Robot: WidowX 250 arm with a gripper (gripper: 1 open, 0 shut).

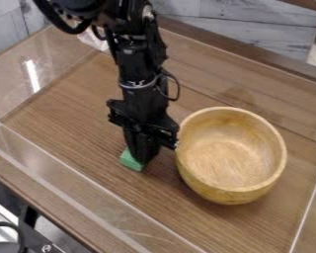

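Observation:
My black gripper [142, 148] is low over the table, just left of the wooden bowl [231, 153]. It is down on a small green block [133, 161], which is mostly hidden beneath it; only a green part shows at its lower left. The fingertips are dark and overlapping, so whether anything is between them is unclear.
The wooden table [68, 128] is clear to the left and in front. A raised edge runs along the back, with a pale grey wall behind it. The bowl takes up the right middle.

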